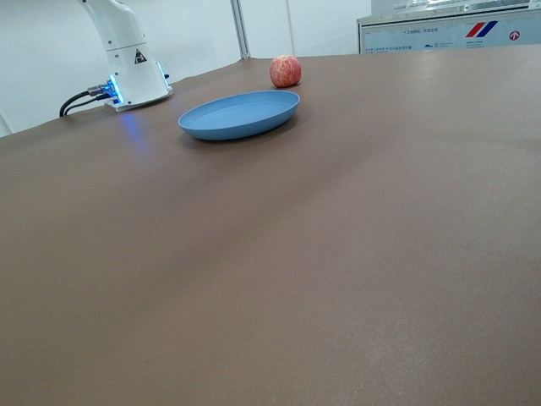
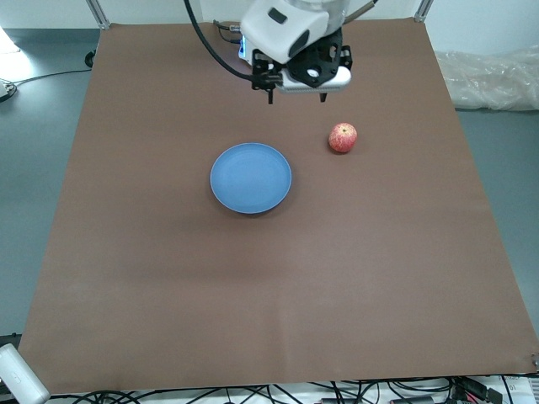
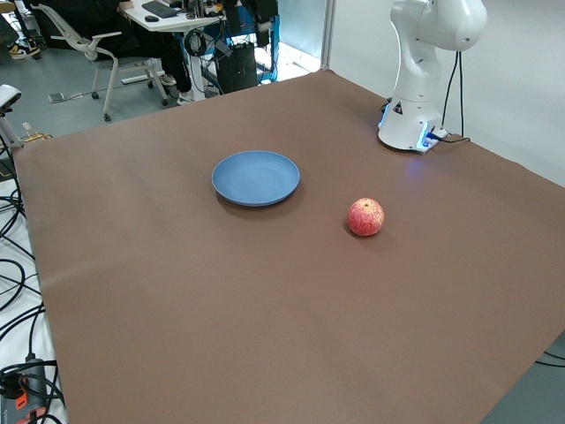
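A red apple rests on the brown table, beside a blue plate but apart from it. My gripper hangs at the top of the left camera view, behind the plate and apple as seen there, with its two black fingers apart and nothing seen between them. The gripper is outside the top view, but part of it shows at the top edge of the right view.
The arm's white base stands at the table's edge. Cables lie beyond the near edge in the left camera view. Most of the tabletop is bare.
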